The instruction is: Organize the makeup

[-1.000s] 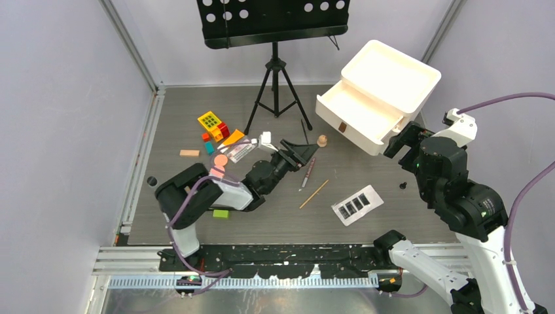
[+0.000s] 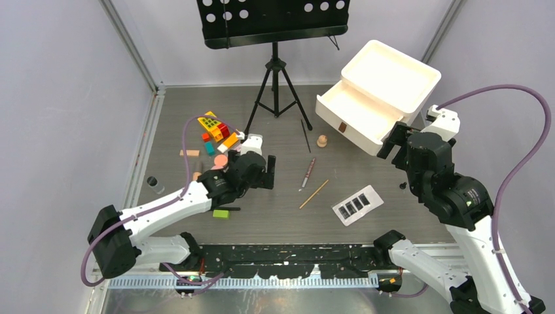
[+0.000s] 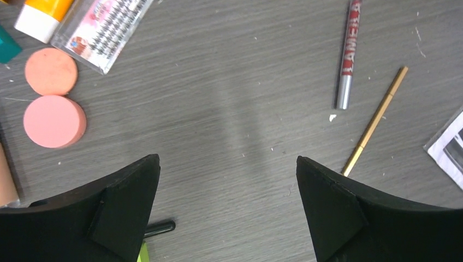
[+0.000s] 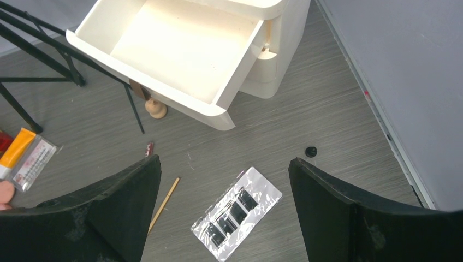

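A white organizer box (image 2: 393, 72) with its drawer (image 4: 180, 65) pulled out and empty stands back right. On the floor lie a red-silver pen (image 3: 347, 71), a wooden stick (image 3: 377, 117), pink round compacts (image 3: 54, 121), an orange tube (image 3: 49, 19), a lash pack (image 3: 104, 33) and a white packet of dark strips (image 4: 236, 214). My left gripper hangs open over bare floor between the compacts and pen, nothing between its fingers. My right gripper is raised before the organizer, fingers apart, with nothing held.
A black music stand (image 2: 275, 85) stands at the back. Toy blocks (image 2: 211, 123), a green block (image 2: 221, 214) and a grey cylinder (image 2: 155, 184) lie left. A small black item (image 4: 310, 151) lies right of the packet. Walls bound both sides.
My left arm has come down and swung toward the front left from near the pen. My right arm has shifted slightly leftward.
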